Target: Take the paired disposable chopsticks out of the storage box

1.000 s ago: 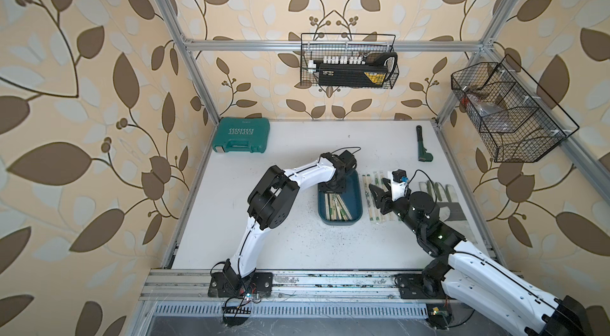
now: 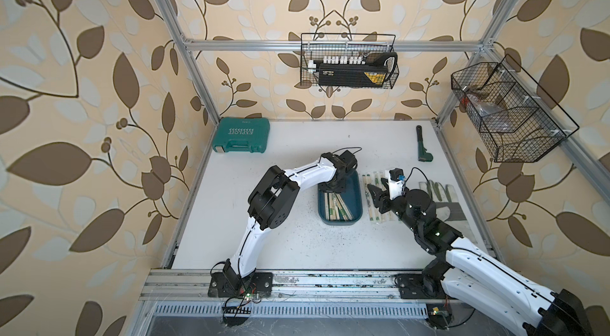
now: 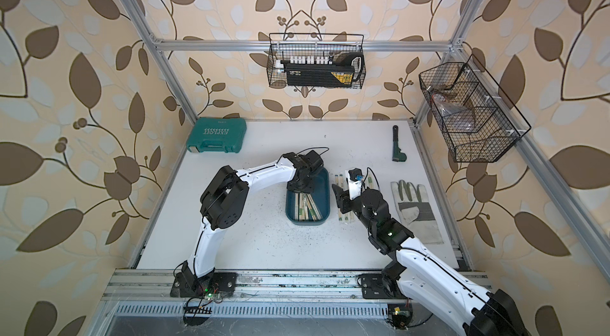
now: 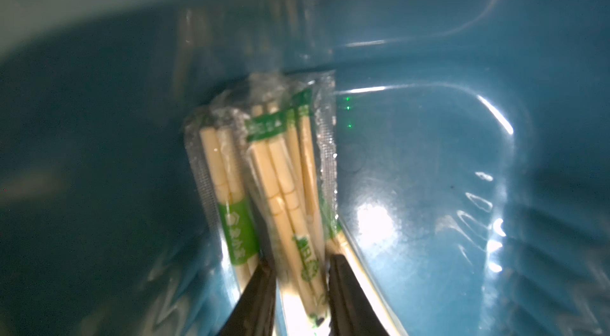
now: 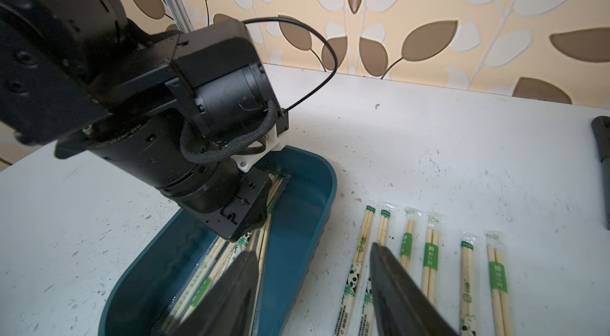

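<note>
Wrapped chopstick pairs [image 4: 274, 180] lie bunched in the blue storage box [image 2: 355, 202]. My left gripper is down inside the box, open, its fingertips either side of the top pair's lower part; whether they touch it is unclear. My right gripper hangs just right of the box with its fingers apart and nothing between them, above the table beside a row of several wrapped pairs [image 5: 430, 259] lying outside the box.
A green case [image 2: 241, 134] sits at the back left, a green tool [image 2: 424, 145] at the back right, gloves [image 3: 416, 215] at the right. Wire baskets [image 2: 349, 63] hang on the frame. The table's left and front middle are clear.
My right arm has shifted very slightly up and left in the top left view. The left arm is almost still.
</note>
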